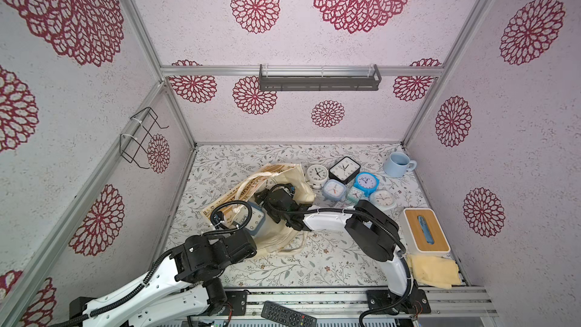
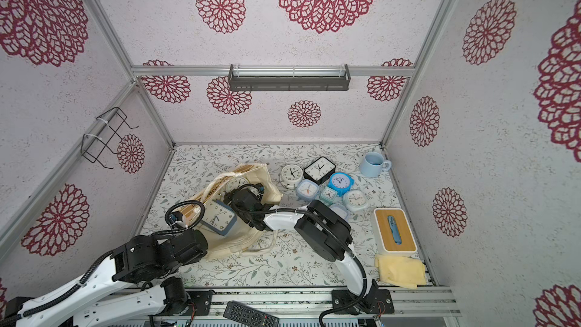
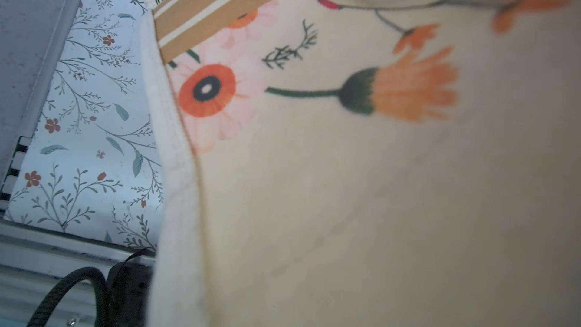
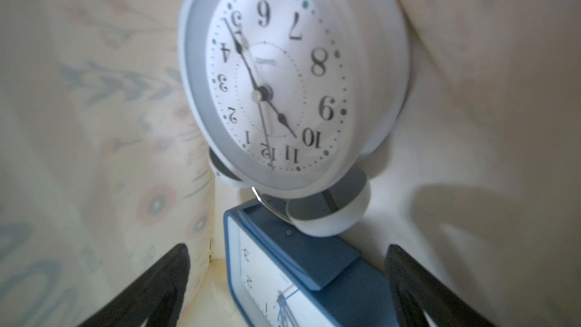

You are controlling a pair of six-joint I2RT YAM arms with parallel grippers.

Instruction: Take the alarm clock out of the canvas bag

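The cream canvas bag [image 1: 284, 233] lies at left centre with its mouth open to the right arm. Inside, the right wrist view shows a white twin-bell alarm clock [image 4: 272, 97], upside down in that view, and a blue square clock [image 4: 326, 266] below it. My right gripper is in the bag, open, the blue clock showing between its blurred fingers; contact cannot be made out. From above, the blue clock [image 2: 219, 218] leans beside the right hand. The left arm [image 1: 215, 248] stands at the bag's near-left side; its fingertips are hidden. Bag cloth [image 3: 363, 206] fills the left wrist view.
Several clocks stand right of the bag, among them a black square one [image 1: 345, 169] and a bright blue round one [image 1: 366, 182]. A mug [image 1: 396, 164], a tray [image 1: 417, 251] and a yellow cloth [image 1: 432, 271] line the right side. The front-centre table is clear.
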